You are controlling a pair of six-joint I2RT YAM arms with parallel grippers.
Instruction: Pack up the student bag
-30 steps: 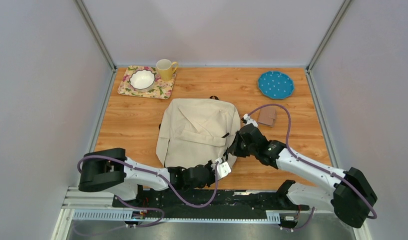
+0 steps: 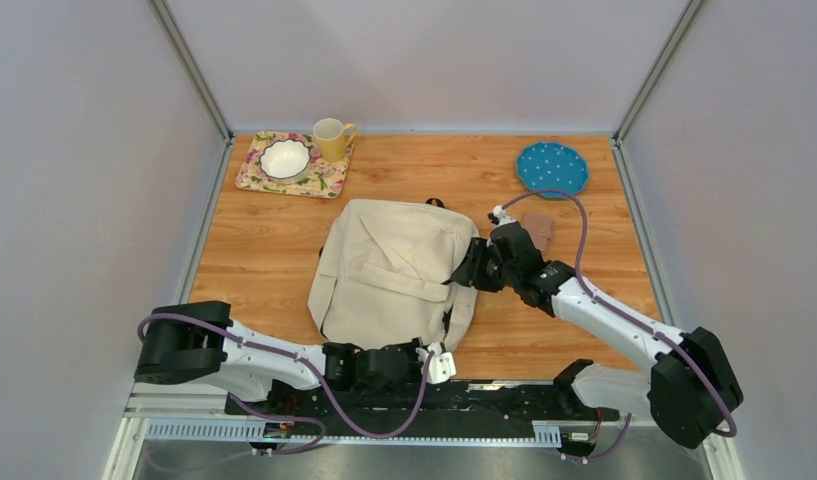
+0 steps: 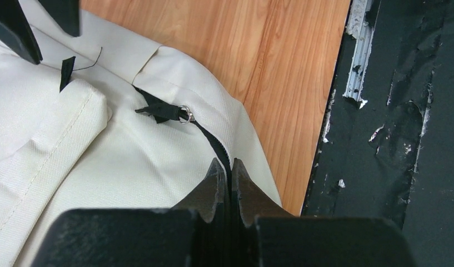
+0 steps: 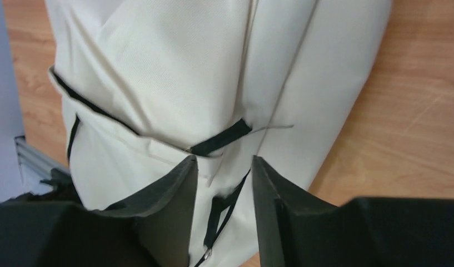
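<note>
The cream bag (image 2: 394, 260) lies flat in the middle of the table. At its lower right edge, my left gripper is shut on a thin dark strip and fabric of the bag's edge; a zipper pull (image 3: 163, 111) with a metal ring lies just beyond those fingertips. My right gripper is part open above the bag's right side, its fingers apart. Just past its tips is a black tab (image 4: 221, 138) at the end of the front pocket's seam, with nothing visibly held. The bag's inside does not show.
A floral tray (image 2: 329, 185) with a white bowl (image 2: 285, 159) and a yellow mug (image 2: 331, 140) stands back left. A blue dotted plate (image 2: 552, 168) lies back right. Behind the right arm, a brown notebook (image 2: 539, 228) is partly covered. Bare wood lies at left.
My right gripper has moved up and back, away from the left gripper, over the black tab. The left gripper has shifted slightly left and towards the front edge, and the bag's lower edge with it.
</note>
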